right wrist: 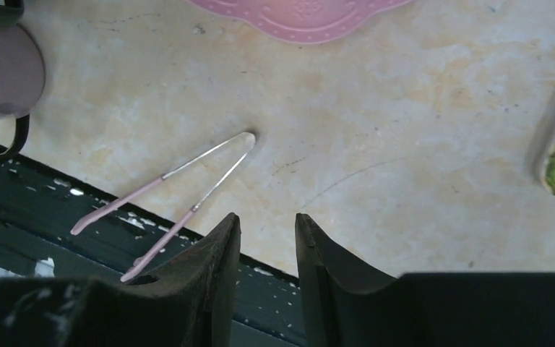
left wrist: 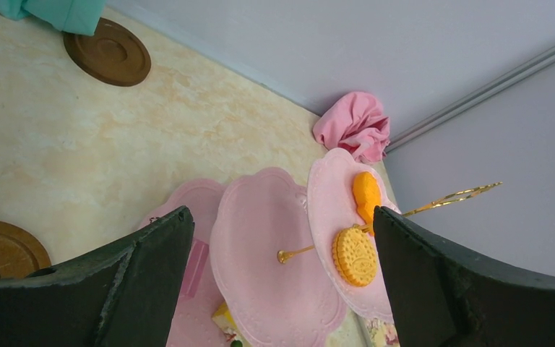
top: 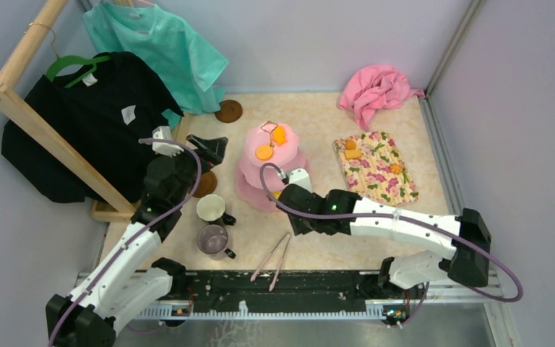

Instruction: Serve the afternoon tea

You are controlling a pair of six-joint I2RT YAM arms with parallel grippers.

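Observation:
A pink tiered stand (left wrist: 260, 217) holds round and shaped biscuits (left wrist: 354, 256) on its top tier and pieces on the bottom. Pink-handled tongs (right wrist: 152, 184) lie splayed at the table's front edge. My right gripper hangs above the bare table beside them, fingers parted with nothing between. My left gripper is open, raised left of the stand, empty. Two mugs (top: 212, 241) stand at the front left, near a brown coaster (left wrist: 7, 249); another coaster (left wrist: 107, 50) lies at the back.
A flowered tray (top: 376, 173) with several treats lies at the right. A pink cloth (top: 379, 90) lies at the back right. A rack with hanging shirts (top: 137, 43) fills the left. The front-right table is clear.

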